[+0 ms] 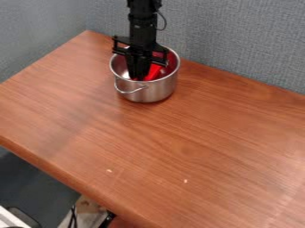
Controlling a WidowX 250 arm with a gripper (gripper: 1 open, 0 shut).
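Observation:
A steel pot [145,91] with a wire handle on its front sits on the wooden table [179,160] near its back edge. My black gripper [139,68] reaches down from above into the pot. A red object [155,71] shows inside the pot beside and behind the gripper; its shape is mostly hidden. The fingertips are partly hidden, and I cannot tell whether they are open, shut or holding anything.
The table is clear to the front and right of the pot. Grey padded walls [238,53] stand behind it. Cables and a white item lie below the table at the lower left.

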